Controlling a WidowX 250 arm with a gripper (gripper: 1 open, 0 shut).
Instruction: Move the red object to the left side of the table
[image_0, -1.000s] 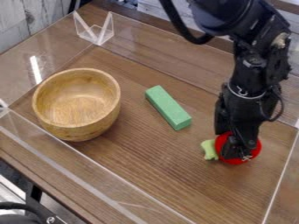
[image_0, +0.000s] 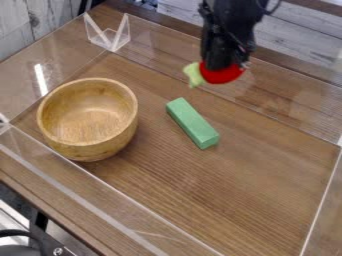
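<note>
The red object (image_0: 227, 73), with a pale green part at its left, is up near the back of the table, right of centre. My gripper (image_0: 221, 66) comes down over it from above and is shut on it. The dark fingers cover its upper part. Whether its underside clears the table is hard to tell from this view.
A green block (image_0: 193, 123) lies in the middle of the table, in front of the red object. To the left stands a wooden bowl (image_0: 51, 112). A clear plastic V-shaped stand (image_0: 110, 32) is at the back left. Bare table surrounds the front right.
My gripper has carried the red object from the right front toward the back and left, past the green block's far end. The block, bowl and stand have not moved.
</note>
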